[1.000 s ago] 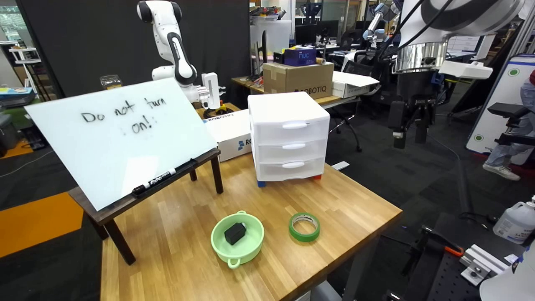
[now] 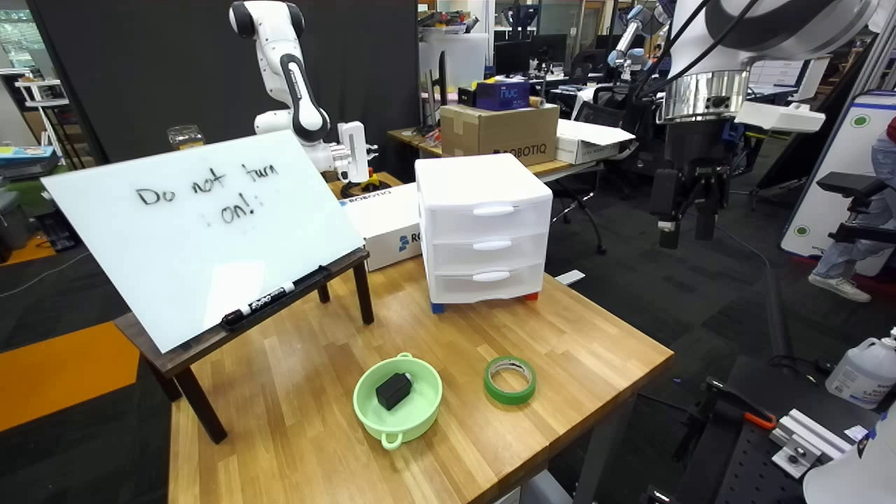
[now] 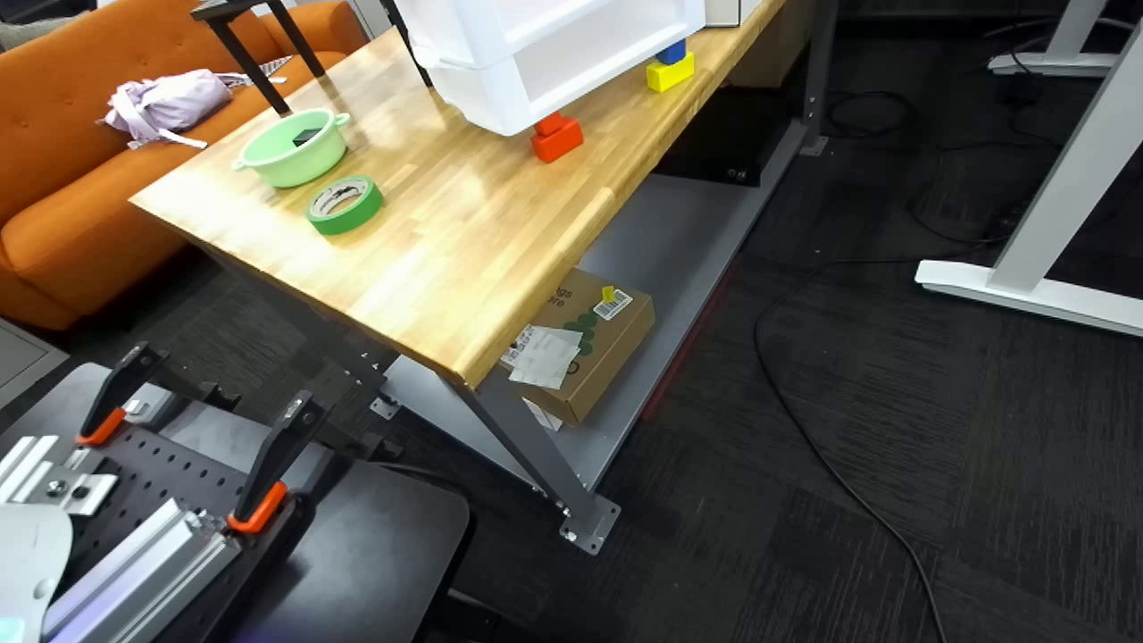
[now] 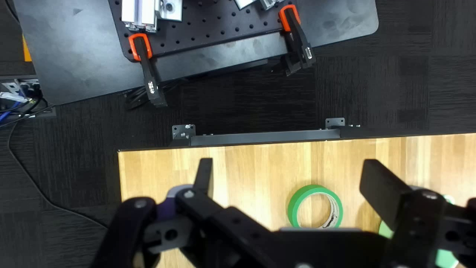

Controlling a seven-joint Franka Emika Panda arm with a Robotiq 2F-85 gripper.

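My gripper (image 2: 690, 231) hangs open and empty, high up at the right of the table in exterior view 1. In the wrist view its two dark fingers (image 4: 379, 187) are spread wide, with bare tabletop and a roll of green tape (image 4: 293, 210) seen below between them. The same green tape (image 2: 509, 397) lies flat on the table, to the right of a light green bowl (image 2: 366, 413). Inside that two-handled bowl rests a small black block (image 2: 393, 391). The bowl (image 4: 446, 258) is mostly hidden behind a finger in the wrist view.
A white three-drawer unit (image 2: 488, 218) stands behind the tape, raised on coloured blocks (image 3: 558, 140). At the left a tilted whiteboard (image 2: 201, 235) holds a marker (image 2: 260, 303) on its ledge. Clear wood lies around the bowl and tape. A gap separates the table from the clamped base plate (image 4: 209, 31).
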